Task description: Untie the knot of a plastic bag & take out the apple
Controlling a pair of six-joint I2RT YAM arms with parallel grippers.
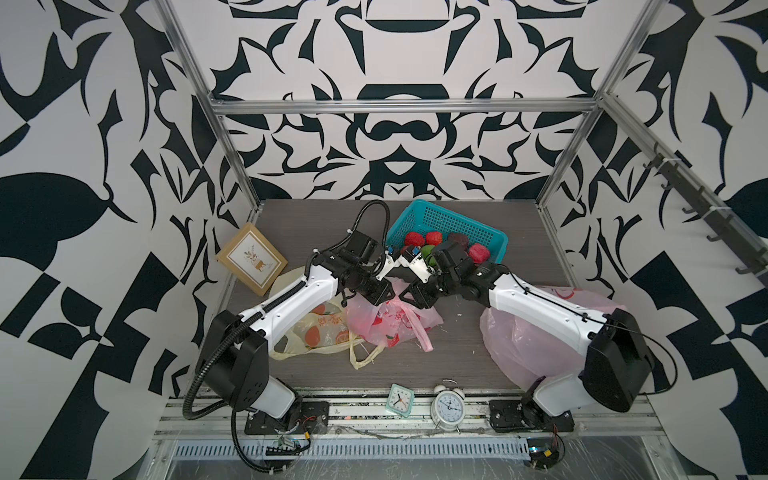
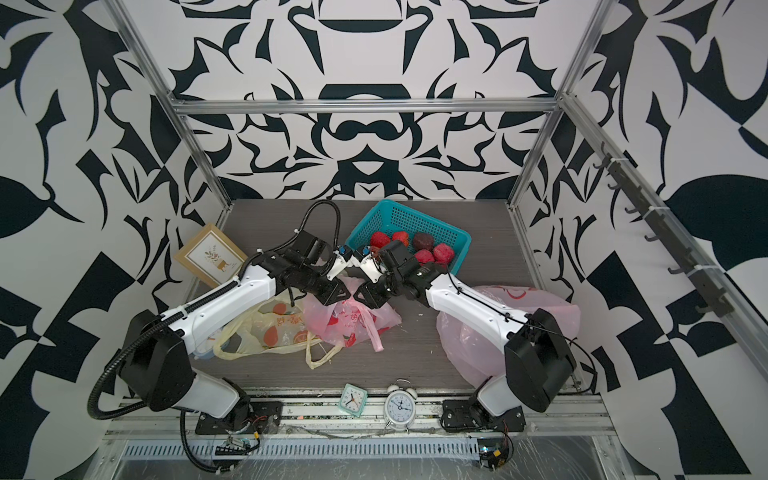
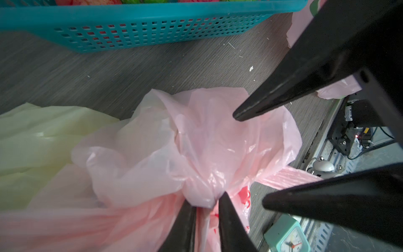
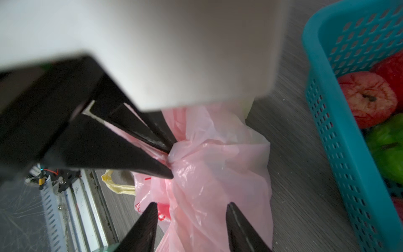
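A pink plastic bag lies crumpled in the middle of the table, bunched together at its neck. My left gripper is narrowly open at that neck, with a thin strand of pink film running between its fingers. From the other side, my right gripper stands wider open just over the bag, with pink plastic below and between its fingers. Red prints show on the bag's front; no apple can be made out inside it. The knot itself is hard to tell among the folds.
Behind the bag stands a teal basket of red and green fruit. A pale yellow bag with round things lies left, and another pink bag lies right under my right arm. Two clocks sit at the front edge.
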